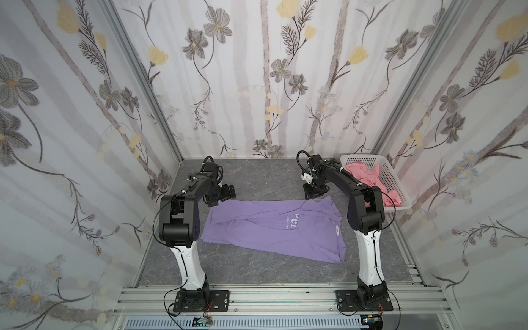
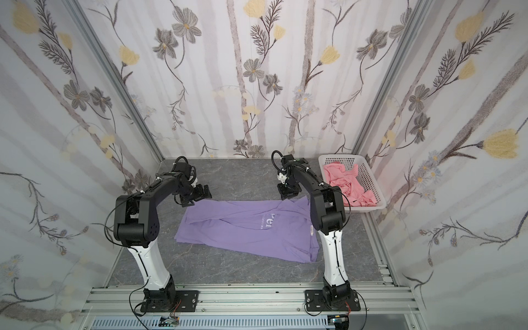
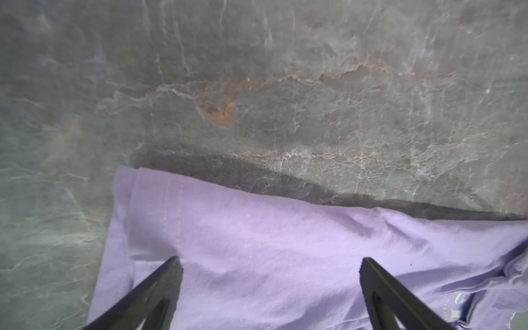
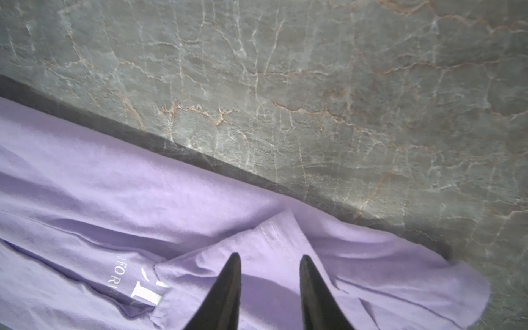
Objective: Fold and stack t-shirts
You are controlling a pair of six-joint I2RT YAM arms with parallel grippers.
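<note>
A purple t-shirt (image 1: 269,225) lies on the grey table, its far edge folded over toward the front and partly covering the white lettering (image 1: 293,221). At the shirt's far left corner my left gripper (image 1: 230,192) hovers, and in the left wrist view its fingers (image 3: 159,291) stand wide open above the cloth. My right gripper is over the far right part of the shirt, where a flap of cloth is folded. Its fingers (image 4: 229,288) stand part open, with a gap between them and no cloth gripped.
A white basket (image 1: 393,178) holding pink cloth (image 1: 365,173) stands at the back right, beside my right arm. The table behind the shirt (image 1: 264,178) is bare, as is a strip in front of it.
</note>
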